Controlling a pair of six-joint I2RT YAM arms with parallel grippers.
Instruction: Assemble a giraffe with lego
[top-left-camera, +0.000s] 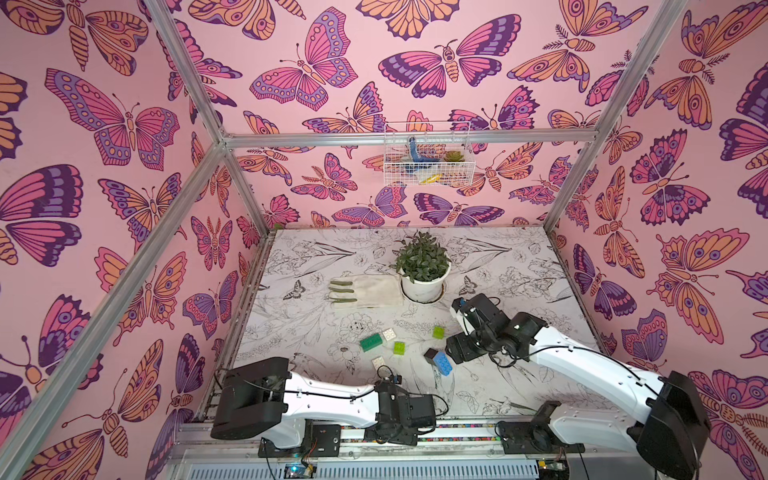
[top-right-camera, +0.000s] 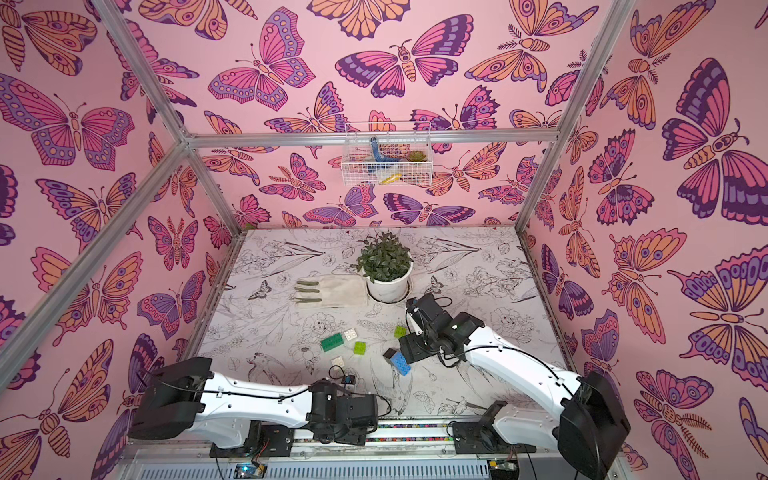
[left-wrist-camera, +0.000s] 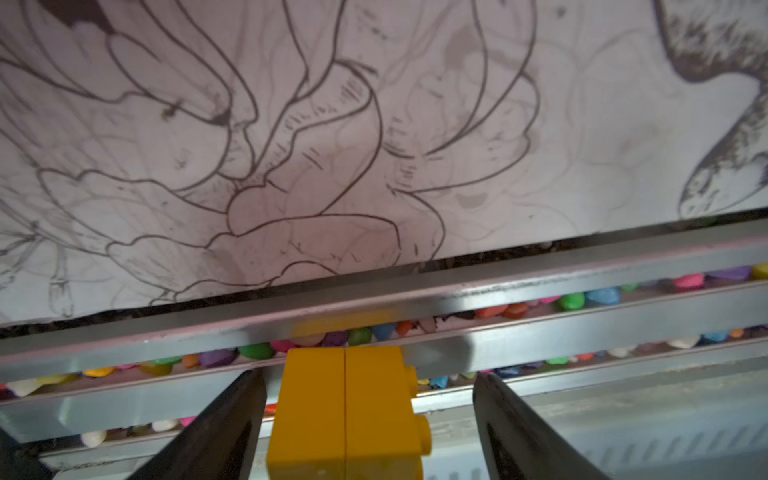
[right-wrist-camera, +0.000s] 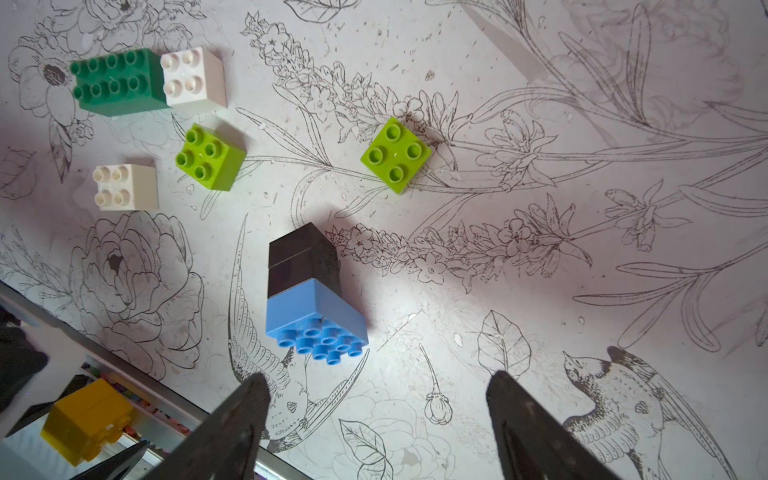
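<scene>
In the left wrist view a yellow two-brick block (left-wrist-camera: 312, 408) sits on the metal rail, between the part-open fingers of my left gripper. My right gripper, open with nothing between its fingers, hovers over the table beside a black brick (right-wrist-camera: 302, 256) joined or touching a blue brick (right-wrist-camera: 304, 304). Further off lie a dark green brick (right-wrist-camera: 118, 80), two white bricks (right-wrist-camera: 192, 80) and two lime bricks (right-wrist-camera: 396, 152).
A potted plant (top-left-camera: 421, 280) and a pair of gloves (top-left-camera: 368, 292) lie at the back of the table (top-left-camera: 520, 280). The rail (left-wrist-camera: 560, 264) runs along the front edge.
</scene>
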